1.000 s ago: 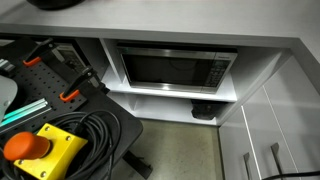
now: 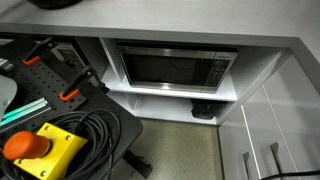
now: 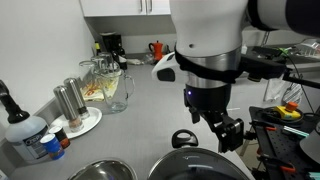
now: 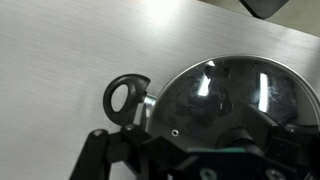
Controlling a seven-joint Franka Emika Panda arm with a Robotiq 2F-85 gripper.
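Note:
A round dark pot (image 4: pixel 190 105) with a shiny, reflective top, seemingly a glass lid, fills much of the wrist view. Its black loop handle (image 4: pixel 125 97) points left over the pale counter. My gripper is over the near part of this top, its fingers spread apart with nothing visibly held. From the second exterior view, the gripper (image 3: pixel 216 122) hangs just above the pot (image 3: pixel 200 166) and its loop handle (image 3: pixel 185 139). Whether the fingers touch the top cannot be told. The first exterior view shows only a dark edge of the pot (image 2: pixel 50 3).
A metal bowl (image 3: pixel 103 172) sits left of the pot. Farther back are a glass pitcher (image 3: pixel 115 92), a white plate (image 3: pixel 86 124), a blue-lidded jar (image 3: pixel 50 147) and a spray bottle (image 3: pixel 22 122). Counter beyond the pot is clear. A microwave (image 2: pixel 175 68) occupies the shelf below.

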